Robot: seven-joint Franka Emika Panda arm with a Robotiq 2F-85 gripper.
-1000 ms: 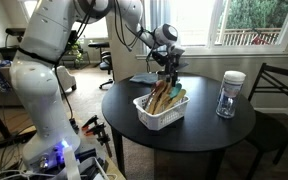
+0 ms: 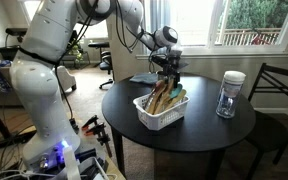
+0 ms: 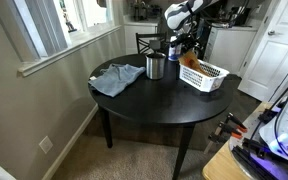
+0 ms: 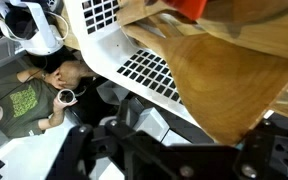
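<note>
A white slotted basket (image 2: 158, 121) stands on the dark round table, with wooden utensils (image 2: 162, 101) leaning up out of it. My gripper (image 2: 171, 76) hangs just above their upper ends, pointing down. In the wrist view its dark fingers stand apart, and the broad wooden spatula (image 4: 212, 88) reaches up into the space between them. The spatula's handle end has a small hole. Whether either finger touches the wood, I cannot tell. A red utensil part (image 4: 191, 8) shows at the top edge of the wrist view.
A clear canister with a white lid (image 2: 230, 94) stands right of the basket. A grey-blue cloth (image 3: 117, 79) lies across the table. Chairs (image 2: 276, 112) stand close to the table's edge. A metal pot stands between cloth and basket.
</note>
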